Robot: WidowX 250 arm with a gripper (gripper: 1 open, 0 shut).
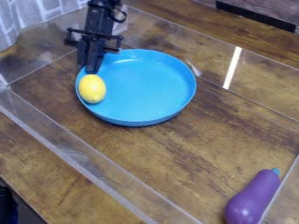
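Note:
A blue plate (149, 85) rests on the wooden table, with a yellow egg-shaped object (93, 88) at its left edge. My black gripper (86, 66) hangs at the plate's upper-left rim, just above the yellow object. Its fingers look close together, and I see nothing held between them. A purple eggplant (253, 198) lies at the lower right, away from the plate.
Clear strips and walls edge the work area at the left and along the bottom left. The wooden table (198, 153) is bare between the plate and the eggplant. A white tape line (232, 66) lies right of the plate.

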